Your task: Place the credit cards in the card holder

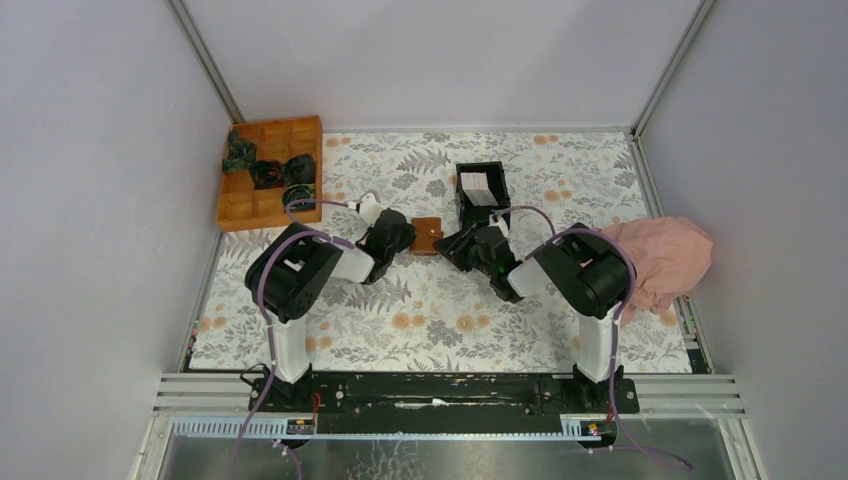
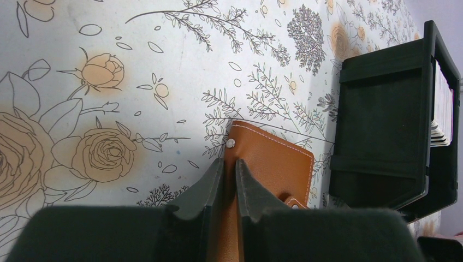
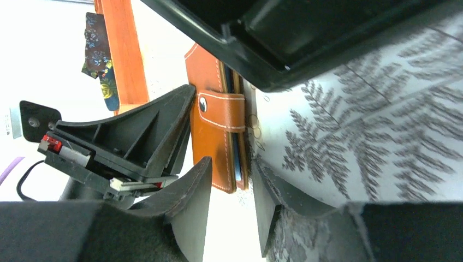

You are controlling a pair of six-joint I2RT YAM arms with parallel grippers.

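The brown leather card holder (image 1: 425,232) (image 2: 273,164) (image 3: 210,142) lies on the patterned mat, its strap (image 3: 224,112) lying across the side. My left gripper (image 1: 408,236) is shut on the holder's left edge. My right gripper (image 1: 445,245) is part open at the holder's right side, its fingertips beside the lower end of that side, nothing clearly held. The cards (image 1: 477,189) (image 2: 441,106) stand stacked in a black box (image 1: 461,178) (image 2: 382,131) just right of the holder.
A wooden compartment tray (image 1: 235,210) with dark items is at back left; a pink cloth (image 1: 665,260) lies at far right. The black box's rim overhangs the right wrist view. The front of the mat is clear.
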